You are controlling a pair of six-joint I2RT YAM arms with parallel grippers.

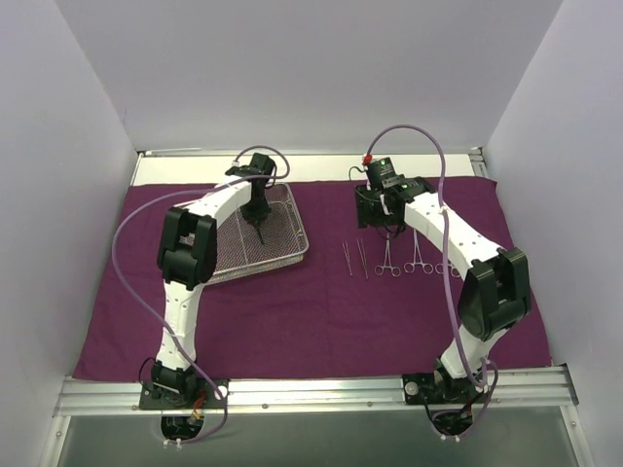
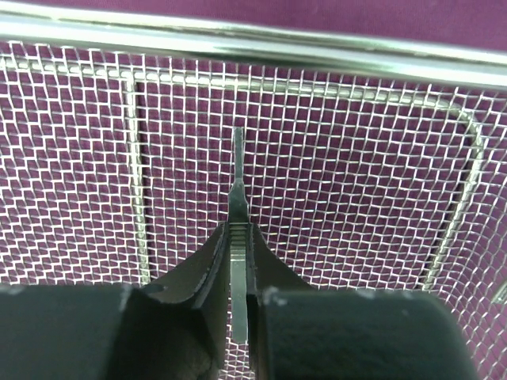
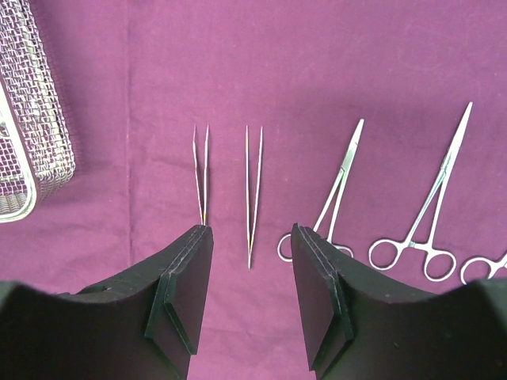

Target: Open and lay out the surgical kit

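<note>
A mesh tray (image 1: pixel 277 257) sits on the purple cloth at left. In it lies a flat scalpel handle (image 2: pixel 238 309), with my left gripper down over it, fingers close on either side; whether they grip it I cannot tell. My right gripper stands open above the cloth, nothing between its fingers. Below it lie two tweezers (image 3: pixel 201 182) (image 3: pixel 253 214) and several scissor-like clamps (image 3: pixel 341 182) (image 3: pixel 432 214), laid out in a row right of the tray.
The cloth (image 1: pixel 282 331) is clear in front of the tray and the laid-out instruments. White walls surround the table.
</note>
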